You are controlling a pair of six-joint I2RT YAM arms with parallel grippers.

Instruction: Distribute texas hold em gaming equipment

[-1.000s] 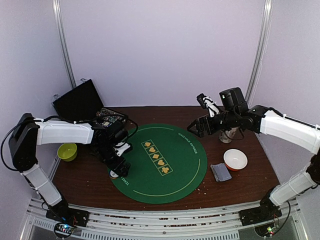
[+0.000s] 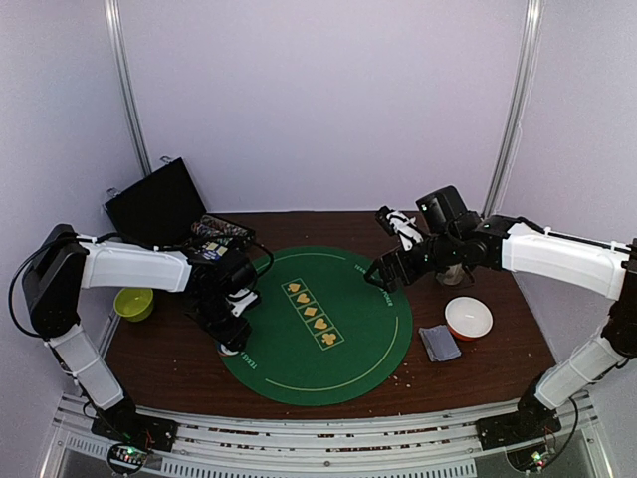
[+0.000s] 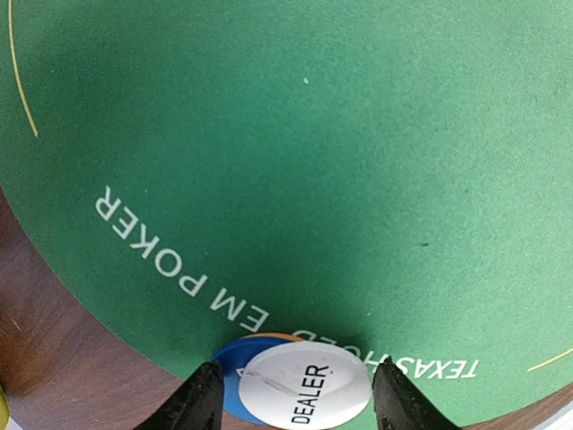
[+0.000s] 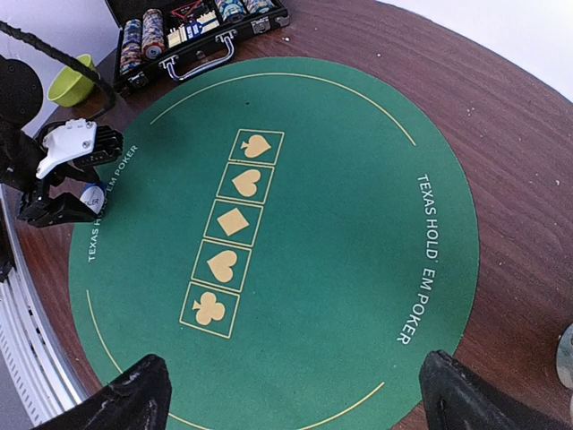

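Observation:
The white dealer button (image 3: 306, 383) lies over a blue chip (image 3: 235, 358), with an orange edge showing, at the rim of the green poker mat (image 3: 295, 206). My left gripper has its fingers parted on either side of this stack, very close to its edges; a firm hold does not show. In the top view the left gripper (image 2: 233, 344) is low at the mat's left edge and covers most of the button. Over the mat's right side, my right gripper (image 2: 380, 279) hangs open and empty; its fingers (image 4: 474, 399) stand wide apart.
An open black case (image 4: 192, 54) with chips stands at the back left. A green bowl (image 2: 133, 304) is left of the mat. To the right lie a white bowl (image 2: 469, 318), a grey cloth-like item (image 2: 439, 344) and a partly hidden container (image 2: 451, 275). The mat's centre is clear.
The right gripper has shifted left and slightly down over the mat's edge. My left gripper has come slightly down and left around the button, covering more of it.

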